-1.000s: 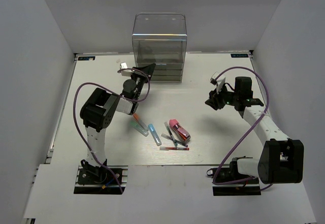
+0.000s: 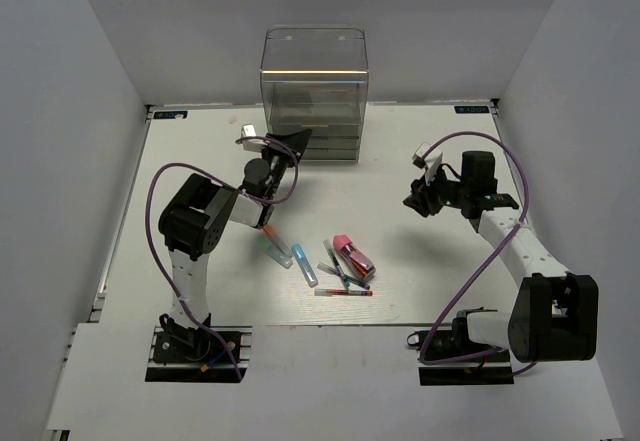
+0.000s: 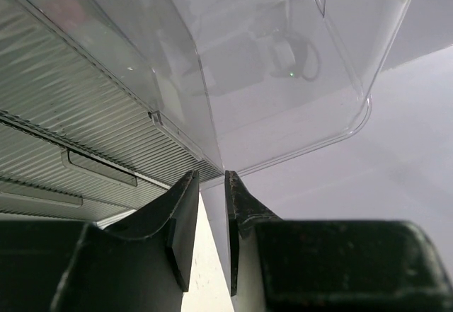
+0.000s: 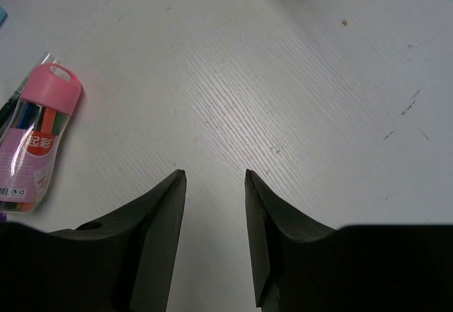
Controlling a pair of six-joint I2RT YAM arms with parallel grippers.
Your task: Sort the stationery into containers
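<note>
My left gripper [image 2: 298, 136] is at the front left of the clear drawer organizer [image 2: 314, 61]; in the left wrist view its fingers [image 3: 180, 213] stand slightly apart below a raised transparent panel [image 3: 283, 100], holding nothing visible. My right gripper [image 2: 418, 199] hovers over bare table at the right, part open and empty. Stationery lies on the front middle of the table: a pink-capped pen bottle [image 2: 353, 257], also in the right wrist view, a blue tube [image 2: 304, 264], a green item [image 2: 275, 253], an orange item [image 2: 278, 241] and several loose pens [image 2: 343, 292].
Walls enclose the table [image 2: 400, 141] at left, right and back. The organizer stands at the back middle, with drawer fronts [image 3: 99, 169] low in it. The table is clear between organizer and right arm, and at the front right.
My left gripper and wrist have shifted very slightly, toward the right and front in the top view. The right arm and the stationery show no visible movement.
</note>
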